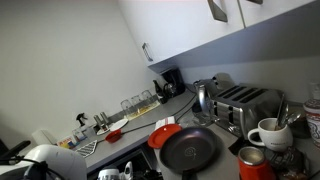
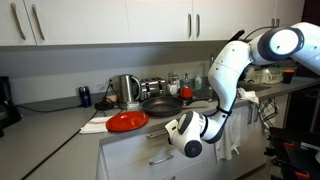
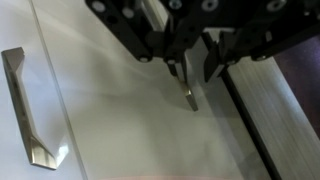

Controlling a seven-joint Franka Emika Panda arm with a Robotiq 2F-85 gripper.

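Note:
My gripper is seen from above in the wrist view, its dark fingers apart with a gap between them. A short metal drawer handle (image 3: pixel 188 92) on the pale cabinet front (image 3: pixel 130 130) lies just beyond the fingertips, partly hidden by the left finger. I cannot tell whether they touch. In the second exterior view the white arm (image 2: pixel 192 135) reaches down to the drawer fronts, with my gripper (image 2: pixel 172 130) close under the counter edge. In the first exterior view, only part of the arm (image 1: pixel 50 160) shows low at left.
A second handle (image 3: pixel 28 108) sits on the neighbouring front. On the counter above stand a dark frying pan (image 1: pixel 188 150), a red plate (image 2: pixel 126 121), a toaster (image 1: pixel 240 102), a white mug (image 1: pixel 270 133) and a red can (image 1: pixel 254 163). The pan's handle points along the counter toward the sink.

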